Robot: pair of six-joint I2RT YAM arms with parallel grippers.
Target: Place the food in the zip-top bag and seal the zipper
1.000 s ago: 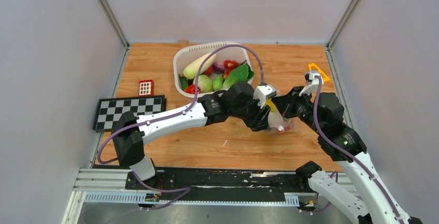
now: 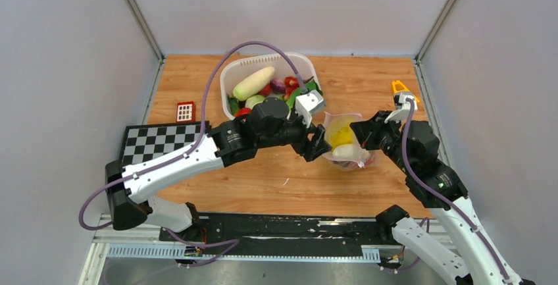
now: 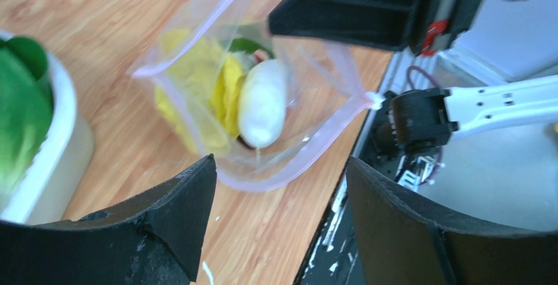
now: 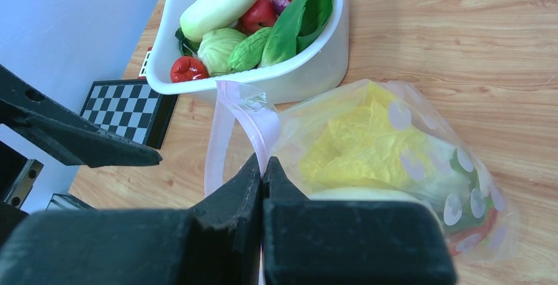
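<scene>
A clear zip-top bag (image 2: 347, 156) sits on the wood table holding yellow leaves, a white oblong item (image 3: 262, 101) and some green and red food. My right gripper is shut on the bag's rim, holding that edge up; the bag's mouth gapes in the left wrist view. My left gripper is part open just left of the bag, above its rim, with nothing between its fingers. A white basket (image 4: 309, 68) of vegetables, with a white gourd, leafy greens, tomatoes and onion, stands behind, to the left of the bag.
A checkered board (image 2: 158, 143) and a small red-and-white object (image 2: 185, 111) lie at the left. A yellow tool (image 2: 399, 86) lies at the back right. The table's front middle is clear apart from a thin white scrap.
My left arm has pulled back to the left, away from the bag and the right gripper, uncovering more of the bag in the top view. The right arm is nearly still.
</scene>
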